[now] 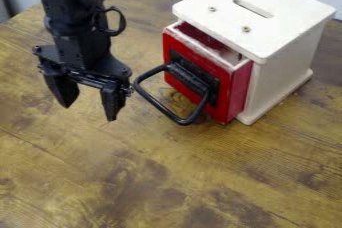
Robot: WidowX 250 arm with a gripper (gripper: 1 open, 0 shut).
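A white wooden box (281,62) with a slot on top stands at the right, with a red front panel (227,97) that carries a black plate and a looped black handle (171,112). Along the top of the red front a narrow gap shows. My black gripper (87,94) hangs left of the handle, apart from it, open with nothing between its fingers.
The wooden tabletop (94,172) is clear in the front and to the left. A light wall shows at the top left corner.
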